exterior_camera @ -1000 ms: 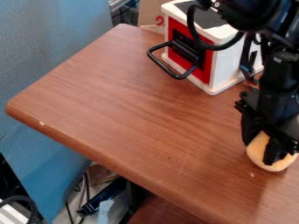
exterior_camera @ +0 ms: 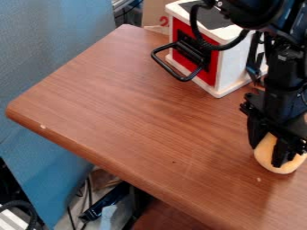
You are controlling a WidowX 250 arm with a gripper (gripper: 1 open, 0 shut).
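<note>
My black gripper point(exterior_camera: 271, 139) reaches down at the right edge of the view, over a pale tan, rounded object point(exterior_camera: 290, 164) on the wooden table. Its fingers straddle the upper part of this object, which is partly hidden behind them; whether they are closed on it is unclear.
A white box appliance point(exterior_camera: 225, 82) with a red front and a black wire handle point(exterior_camera: 160, 59) stands at the back of the table point(exterior_camera: 120, 112). The middle and left of the tabletop are clear. Beyond the left edge are a blue surface point(exterior_camera: 36, 72) and cables.
</note>
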